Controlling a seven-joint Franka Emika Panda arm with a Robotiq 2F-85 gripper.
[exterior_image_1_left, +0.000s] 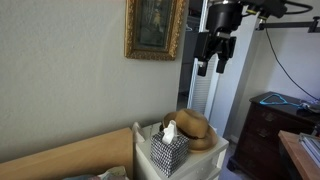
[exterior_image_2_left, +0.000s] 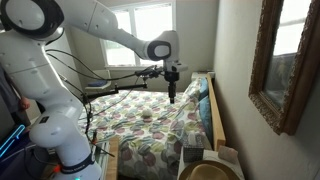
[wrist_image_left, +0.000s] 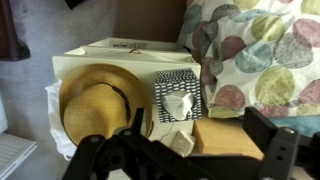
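High above a white nightstand (exterior_image_1_left: 200, 170) hangs my gripper (exterior_image_1_left: 211, 70), its fingers spread and nothing between them. On the nightstand stands a black-and-white patterned tissue box (exterior_image_1_left: 170, 154) with a white tissue (exterior_image_1_left: 169, 131) sticking up from its top. A brown brimmed hat (exterior_image_1_left: 194, 127) rests right beside the box. Seen from above in the wrist view, the hat (wrist_image_left: 97, 112) lies left of the tissue box (wrist_image_left: 178, 78), with the tissue (wrist_image_left: 179, 104) showing in the middle. The dark gripper fingers (wrist_image_left: 258, 128) stand wide apart at the bottom of that view, well above these things.
A bed with a dotted cover (wrist_image_left: 268, 65) adjoins the nightstand, its wooden headboard (exterior_image_1_left: 75, 160) along the wall. A gold-framed picture (exterior_image_1_left: 155, 28) hangs above. A dark dresser (exterior_image_1_left: 262, 135) and a wooden table (exterior_image_1_left: 300, 155) stand at the right.
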